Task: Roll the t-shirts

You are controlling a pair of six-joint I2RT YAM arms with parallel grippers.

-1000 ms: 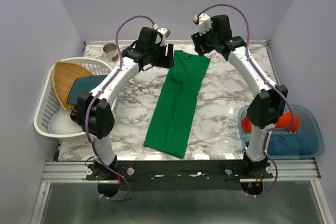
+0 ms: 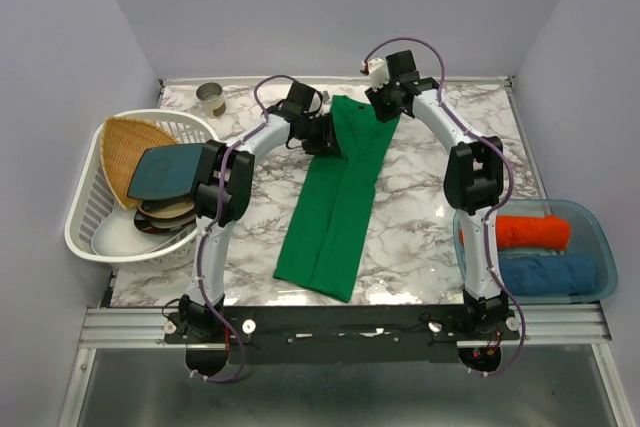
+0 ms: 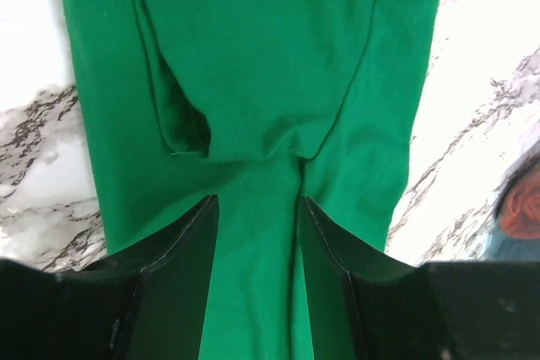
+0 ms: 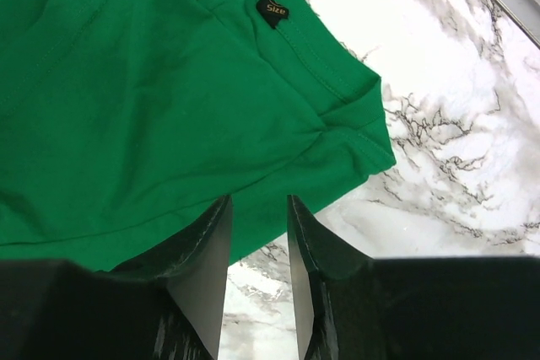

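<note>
A green T-shirt [image 2: 325,227] lies spread lengthwise over the middle of the marble table, with folds near its top end. My left gripper [image 2: 323,144] is low over its upper left part; in the left wrist view its fingertips [image 3: 259,204] are apart above the cloth. My right gripper [image 2: 382,107] hovers at the shirt's upper right end; in the right wrist view its fingertips [image 4: 260,204] are apart near the cloth's edge, beside a collar with a black label [image 4: 272,11]. Neither gripper has cloth between its fingers.
A white basket [image 2: 88,232] with mats and plates stands at the left, a metal cup [image 2: 210,97] at the back left. A blue bin [image 2: 585,232] holding orange and blue rolled cloths [image 2: 530,232] is at the right. Bare table shows either side of the shirt.
Both arms have come down from a higher position to just over the shirt's upper part, the left one moving downward in the view. The shirt looks unchanged.
</note>
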